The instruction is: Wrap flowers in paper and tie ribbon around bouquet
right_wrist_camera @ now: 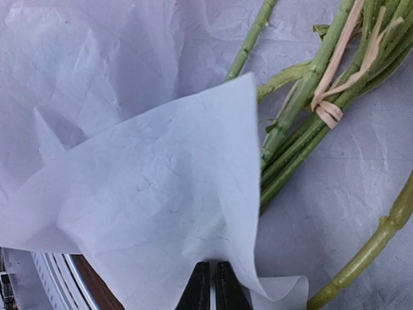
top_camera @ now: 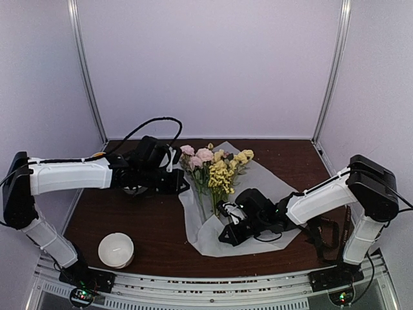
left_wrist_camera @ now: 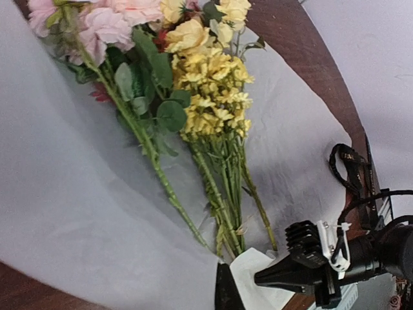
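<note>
The bouquet of pink and yellow flowers [top_camera: 216,169] lies on a sheet of white wrapping paper [top_camera: 268,184], stems pointing toward the table's front. My left gripper [top_camera: 183,187], at the flowers' left, is shut on the paper's left side, which is raised and drawn inward. Its fingertips [left_wrist_camera: 226,284] show at the bottom of the left wrist view. At the stem ends my right gripper is shut on the paper's folded bottom flap [right_wrist_camera: 168,194], which covers the cut ends. A pale tie [right_wrist_camera: 328,113] binds several stems.
A black ribbon [left_wrist_camera: 352,169] lies at the right edge by the right arm. A white bowl [top_camera: 116,250] stands at the front left. Behind the left arm only the rim of a mug [top_camera: 98,154] peeks out.
</note>
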